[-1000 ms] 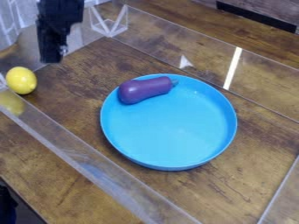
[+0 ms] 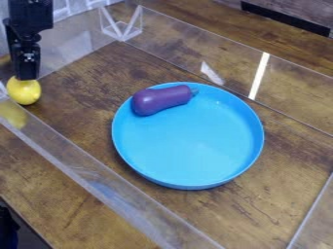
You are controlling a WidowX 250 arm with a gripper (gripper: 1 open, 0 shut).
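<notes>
My black gripper (image 2: pixel 23 60) is at the upper left edge, open, its fingers pointing down just above a yellow lemon-like object (image 2: pixel 23 91) on the wooden surface. To the right, a light blue plate (image 2: pixel 189 146) holds a purple eggplant (image 2: pixel 159 98) near its upper left rim.
Clear transparent walls run around the wooden work area, including along the lower left and across the back. The wood between the yellow object and the plate is bare.
My gripper has moved left and lower, from above the back of the area to just over the yellow object. The plate and eggplant have not moved.
</notes>
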